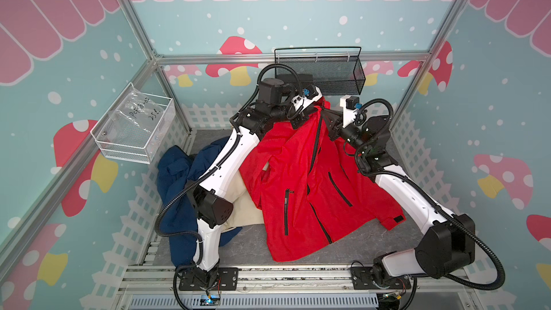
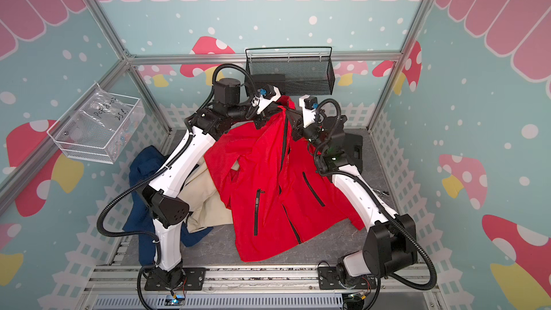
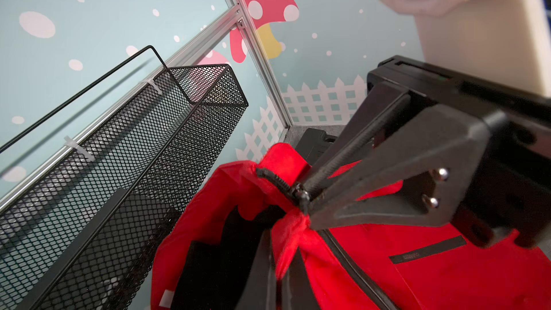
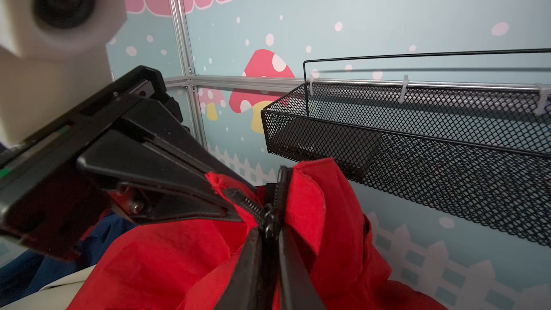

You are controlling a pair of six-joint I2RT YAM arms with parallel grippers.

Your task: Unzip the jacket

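Note:
The red jacket (image 1: 298, 189) is spread on the table, its collar end lifted at the far side. Along its front runs a black zipper (image 3: 353, 264), with the slider (image 4: 268, 224) near the top edge. My left gripper is shut on the red cloth beside the zipper at the collar. Close by, the narrowly spaced fingers (image 4: 294, 278) of my right gripper stand on either side of the zipper at the slider. Whether they grip it cannot be made out. Above the slider, the two zipper edges spread apart.
A black mesh basket (image 1: 321, 71) hangs on the back wall, just behind the grippers. Blue cloth (image 1: 180, 178) and beige cloth (image 1: 246, 209) lie left of the jacket. On the left wall hangs a white wire basket (image 1: 123, 152). Some grey tabletop (image 1: 367, 244) is bare at the front right.

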